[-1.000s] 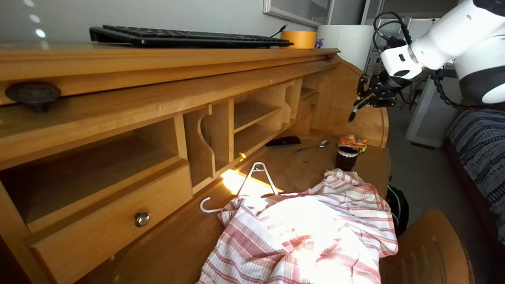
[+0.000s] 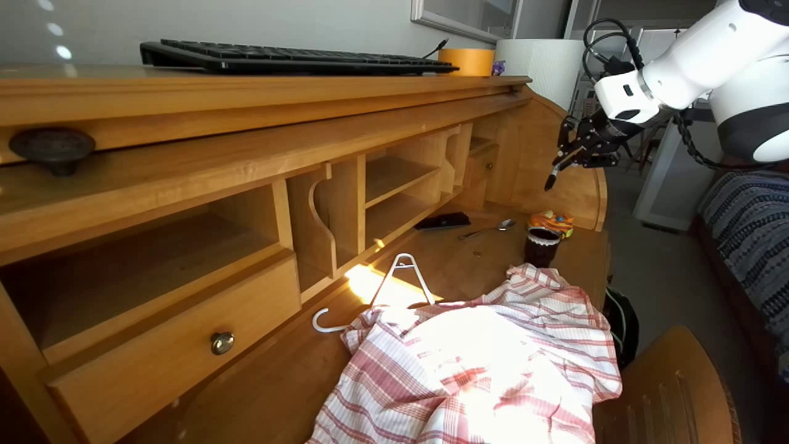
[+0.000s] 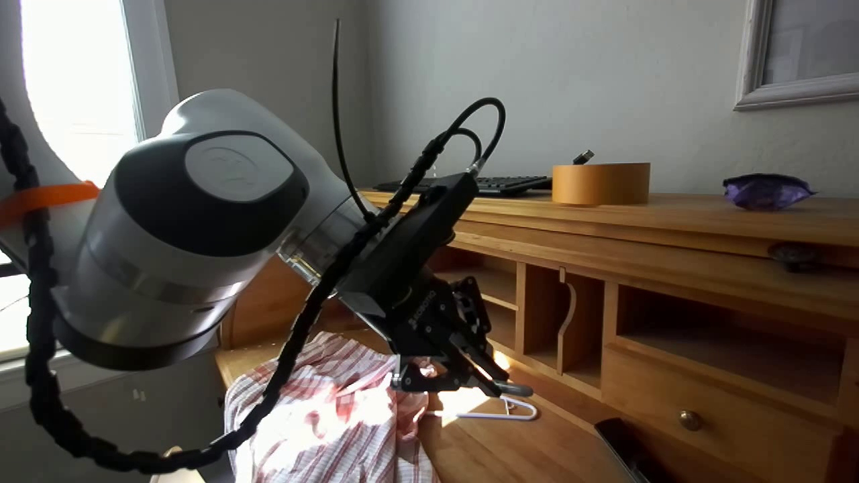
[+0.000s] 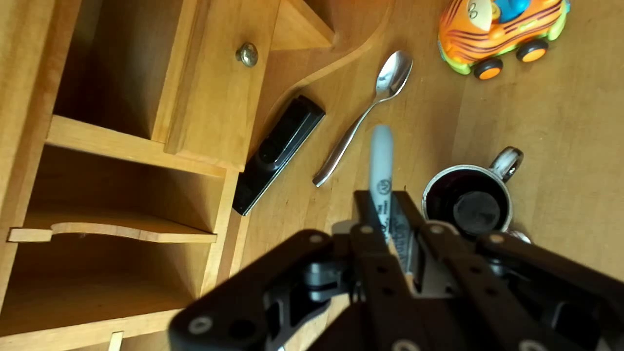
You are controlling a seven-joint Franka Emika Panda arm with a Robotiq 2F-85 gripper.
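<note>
A grey marker [image 4: 381, 169] is clamped between the two fingers of my gripper, its capped end poking out past the tips in the wrist view. In exterior view 1 the gripper [image 2: 573, 156] hangs in the air above the far right end of the desk, with the marker [image 2: 551, 177] slanting downward. Below it on the desktop are a dark mug [image 4: 468, 201], a metal spoon [image 4: 363, 117], a black stapler-like object [image 4: 279, 153] and an orange toy car [image 4: 500, 32]. The marker touches none of them.
A red-and-white checked cloth [image 2: 414, 362] with a white hanger [image 2: 405, 260] covers the desk's near part. Wooden cubbies and drawers [image 2: 185, 340] line the back. On the top shelf sit a keyboard [image 2: 296, 60] and an orange tape roll [image 2: 467, 62].
</note>
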